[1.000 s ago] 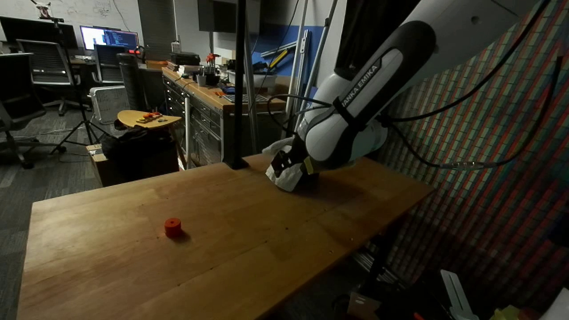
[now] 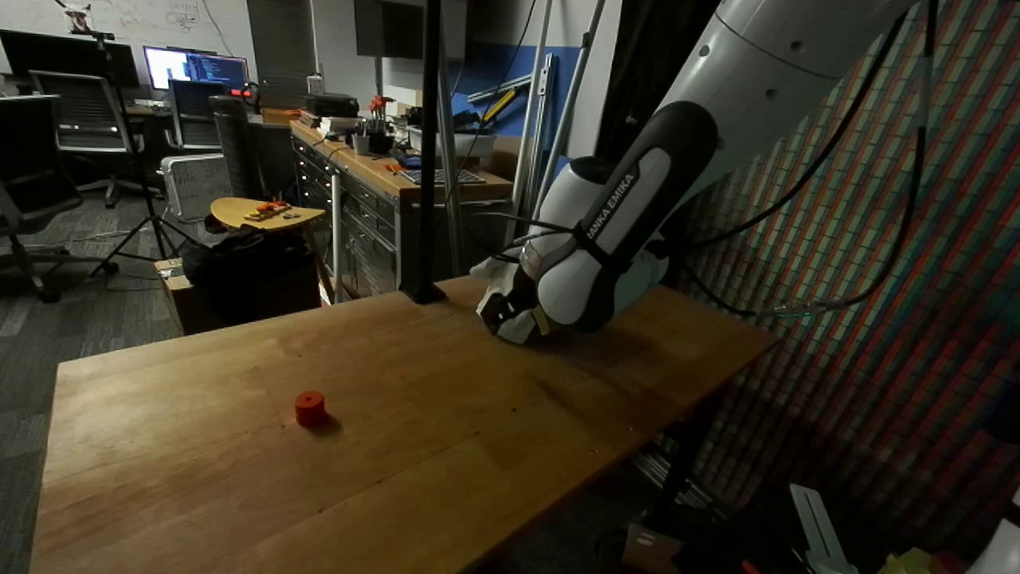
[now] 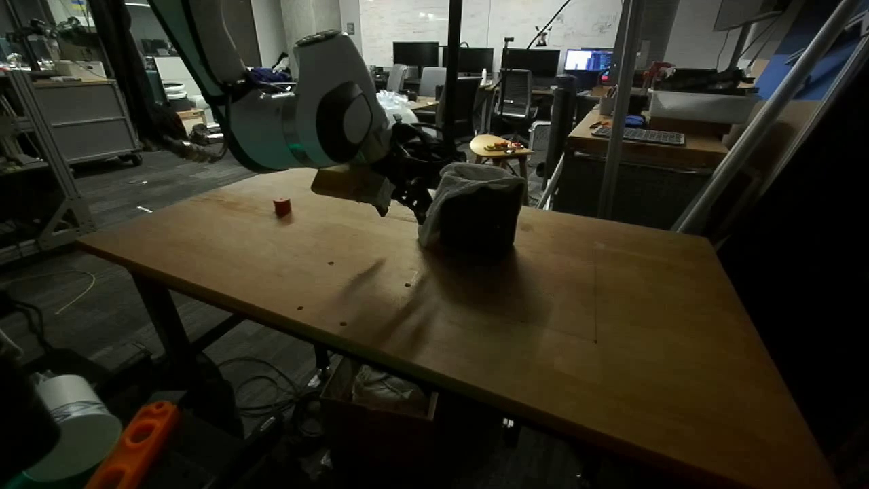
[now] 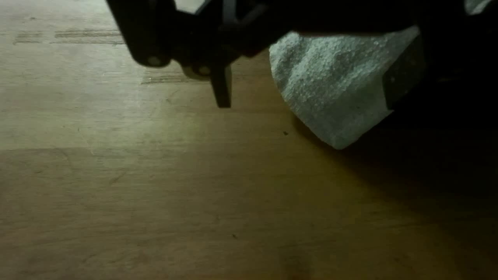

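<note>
A dark container (image 3: 481,220) with a whitish cloth or bag (image 3: 448,191) draped over its side and top stands upright on the wooden table (image 3: 643,285). My gripper (image 2: 504,314) is low beside it, on the cloth-covered side. In the wrist view the fingers stand apart, one finger (image 4: 223,88) over bare wood and the other finger (image 4: 404,77) in front of the cloth (image 4: 334,88). Part of the cloth shows between the fingers, but nothing is clamped; whether a finger touches it, I cannot tell. A small red cylinder (image 2: 310,408) sits alone, well away from the gripper.
Most of the tabletop around the red cylinder is clear. A black upright post (image 2: 427,163) rises at the table's back edge. Beyond the table are a workbench (image 2: 382,182) and a small round-edged side table (image 2: 263,214).
In exterior view 1 the arm has come lower and shifted slightly left, with the gripper lower against the near side of the cloth. The red cylinder has stayed put.
</note>
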